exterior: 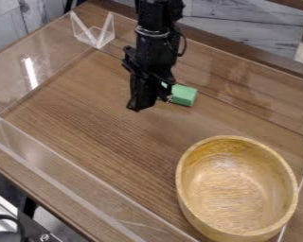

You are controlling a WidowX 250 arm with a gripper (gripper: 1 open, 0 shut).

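The black robot arm reaches down from the top centre, its gripper (pixel 147 101) low over the wooden table, left of a small green block (pixel 184 95). The gripper looks shut; nothing shows held in it, though its dark fingers are hard to make out.
A large round, light wooden bowl (pixel 238 151) sits at the lower right. A clear plastic holder (pixel 94 33) stands at the back left. The table's middle and left (pixel 79 132) are bare. A pale marbled board runs along the back right.
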